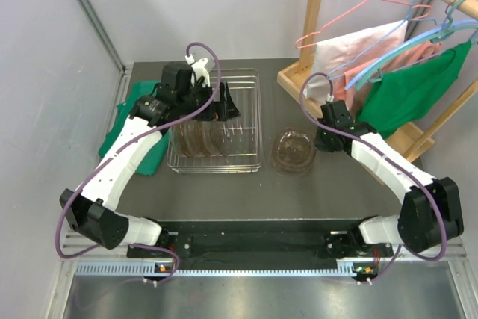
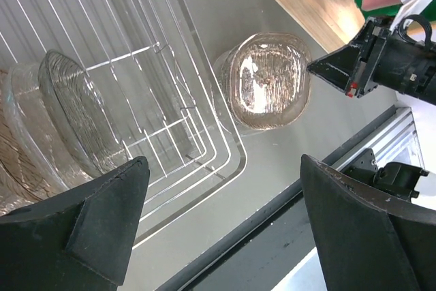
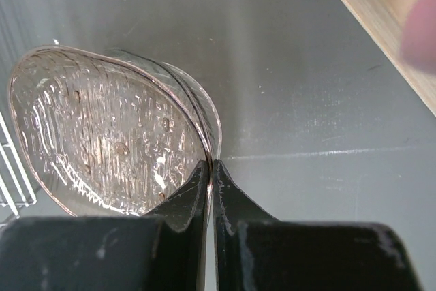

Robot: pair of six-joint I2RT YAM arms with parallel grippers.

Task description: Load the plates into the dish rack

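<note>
A clear ribbed plate (image 1: 293, 149) is raised at its right edge above the counter, its rim pinched by my right gripper. Behind it in the right wrist view, more clear rims (image 3: 208, 103) show, apparently from plates underneath. The wire dish rack (image 1: 252, 110) stands to the left, with several clear plates (image 1: 196, 140) on edge in its left front part. In the left wrist view these rack plates (image 2: 75, 117) lean side by side. My left gripper is open above the rack, nothing between its fingers.
A green cloth (image 1: 153, 156) lies left of the rack under my left arm. At the right a wooden rack (image 1: 305, 72) with hangers and cloths stands close behind my right arm. The counter front (image 1: 224, 196) is clear.
</note>
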